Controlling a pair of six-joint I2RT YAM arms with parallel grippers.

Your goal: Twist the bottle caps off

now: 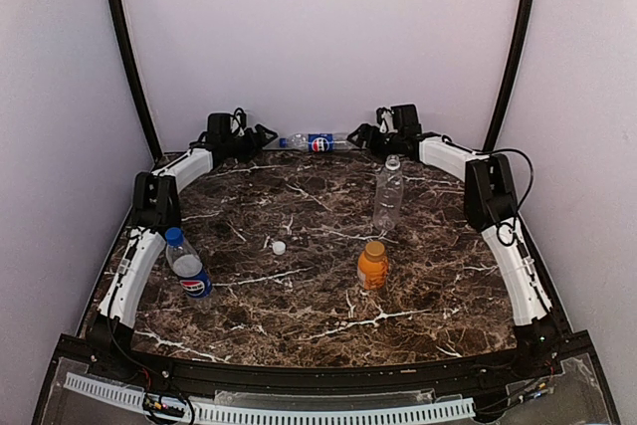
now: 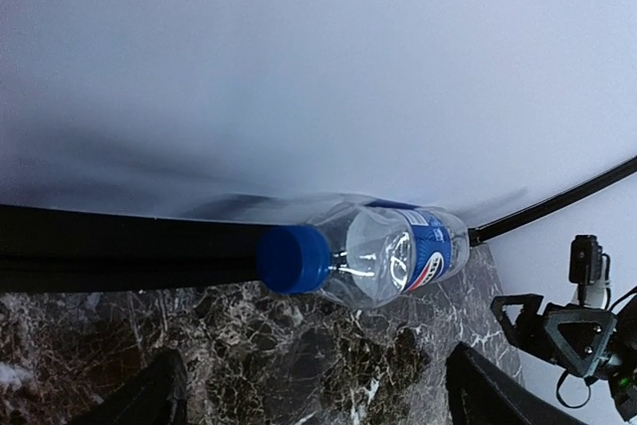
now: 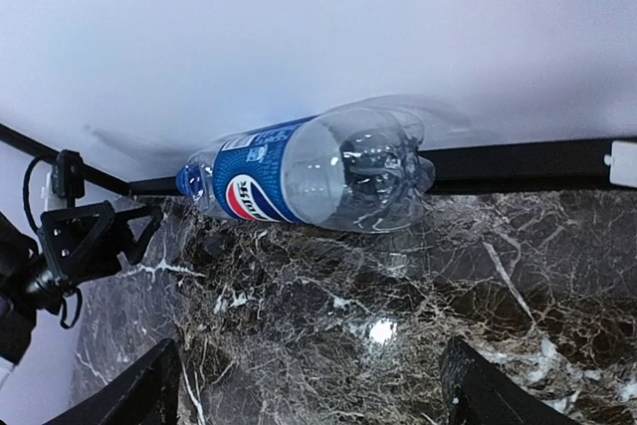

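Observation:
A Pepsi bottle (image 1: 319, 142) lies on its side against the back wall, its blue cap (image 2: 294, 259) toward my left arm, its base toward my right. My left gripper (image 1: 263, 135) stands open just left of the cap, nothing between its fingers; in the left wrist view its fingertips frame the bottle from below. My right gripper (image 1: 362, 135) is at the base end, its fingers apart and empty in the right wrist view. Upright on the table are a blue-capped Pepsi bottle (image 1: 189, 271), a clear bottle (image 1: 388, 196) with a pale top and an orange bottle (image 1: 372, 270) with an orange cap.
A loose white cap (image 1: 279, 247) lies mid-table. The marble tabletop (image 1: 279, 196) is mostly clear around it. Walls close in the back and both sides, with black rails along the edges.

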